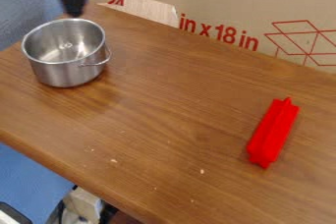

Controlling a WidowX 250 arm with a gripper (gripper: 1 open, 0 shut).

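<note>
My gripper [73, 2] is a dark, blurred shape at the top left, above and just behind a steel pot [66, 66] with a wire handle. It looks shut, with nothing visible between its fingers, though the blur hides detail. A long red object [273, 132] lies on the right side of the wooden table [171, 140].
A cardboard sheet [262, 12] with red printing stands along the back. A blue surface [27, 154] lies past the table's left edge. The middle of the table is clear.
</note>
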